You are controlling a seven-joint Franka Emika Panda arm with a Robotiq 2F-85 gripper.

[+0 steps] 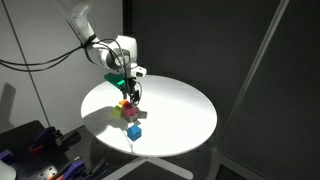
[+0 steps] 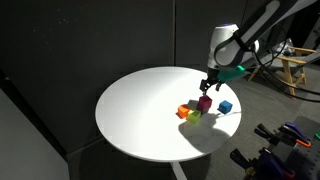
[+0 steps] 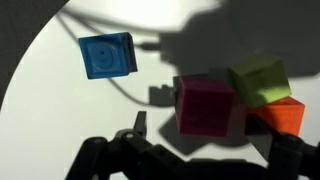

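Observation:
A dark red block (image 3: 205, 107) sits between my open fingers in the wrist view, in line with the gap. My gripper (image 1: 131, 98) hangs over the block group in exterior view 1. In exterior view 2 the gripper (image 2: 207, 84) is just above the red block (image 2: 204, 103); whether they touch I cannot tell. A yellow-green block (image 3: 260, 80) and an orange block (image 3: 283, 115) stand close together on the red block's right in the wrist view. Apart from them lies a blue block (image 3: 108, 56).
All the blocks are on a white oval table (image 2: 140, 105). Its far side is bare in exterior view 1. In the wrist view the table's edge shows at the upper left, beyond the blue block.

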